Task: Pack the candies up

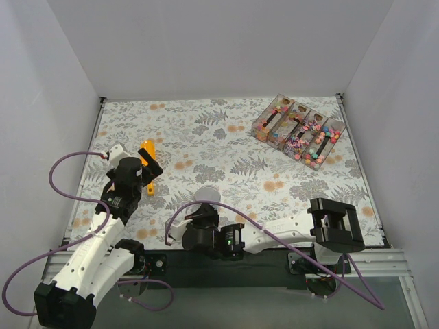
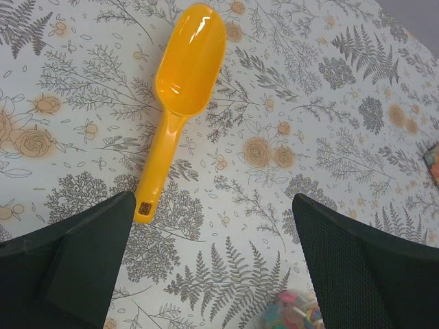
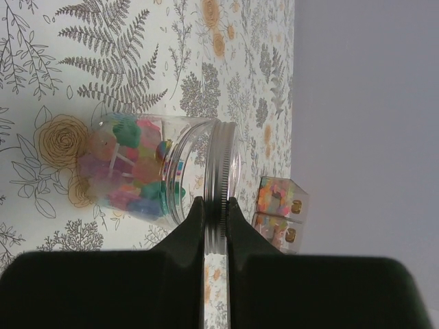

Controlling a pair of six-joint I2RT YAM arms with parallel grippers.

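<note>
A yellow scoop (image 2: 180, 82) lies on the patterned table, under my left gripper, which is open with nothing between its fingers. My right gripper is shut on the loose silver lid of a clear plastic jar (image 3: 134, 164) holding colourful candies; in the top view the jar (image 1: 206, 193) sits near the front edge, mostly hidden by the lid and the arm.
At the back right stand several clear compartment boxes (image 1: 298, 130) of candies. The middle and back left of the patterned table (image 1: 185, 130) are clear. Grey walls border the sides and back.
</note>
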